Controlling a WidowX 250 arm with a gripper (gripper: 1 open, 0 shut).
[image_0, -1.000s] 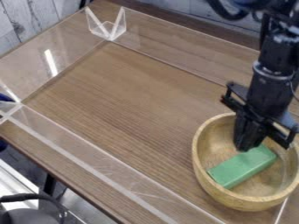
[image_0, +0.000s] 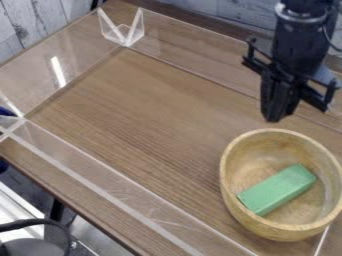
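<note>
My gripper (image_0: 271, 111) hangs above the back edge of a light wooden bowl (image_0: 235, 160) at the right of the table, shut with nothing visible between its fingers. A green rectangular block (image_0: 277, 189) lies inside the bowl, toward its middle.
The wooden table (image_0: 127, 120) is clear across its left and middle. Clear plastic corner pieces (image_0: 122, 27) stand at the back left. A grey wall is behind, and a black cable (image_0: 27, 236) lies at the lower left.
My gripper has risen up and back, away from the block and out of the bowl. The block remains in the bowl.
</note>
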